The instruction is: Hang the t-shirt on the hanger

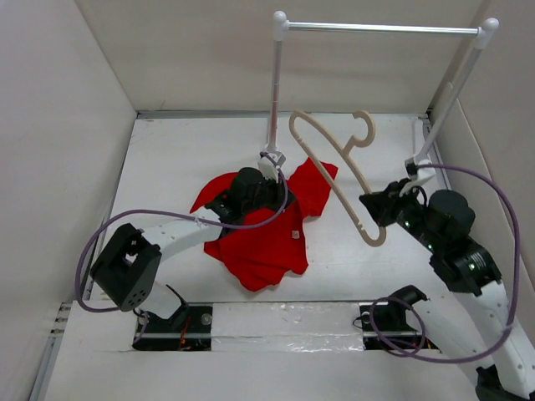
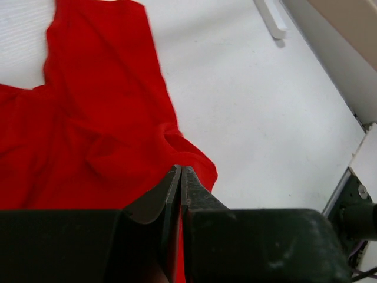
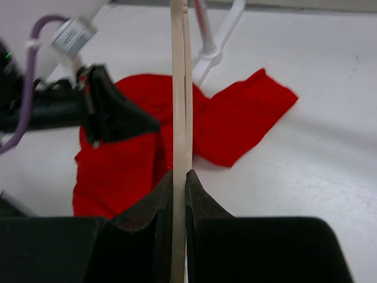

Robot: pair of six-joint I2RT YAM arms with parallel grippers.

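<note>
The red t-shirt (image 1: 259, 251) lies spread and rumpled on the white table, also seen in the left wrist view (image 2: 106, 130). My left gripper (image 1: 280, 200) is over the shirt's middle; in the left wrist view its fingers meet shut, with nothing clearly between them. My right gripper (image 1: 376, 205) is shut on a beige hanger (image 1: 322, 171), held off the rack in the air to the right of and partly over the shirt, hook toward the back. In the right wrist view the hanger (image 3: 181, 118) stands upright between the fingertips, the shirt behind it.
A white rack with a metal top rail (image 1: 376, 29) spans the back, its posts either side. Bare table (image 1: 150, 159) shows left of the shirt and at the right. Walls (image 1: 58, 150) close in the sides; purple cables loop along both arms.
</note>
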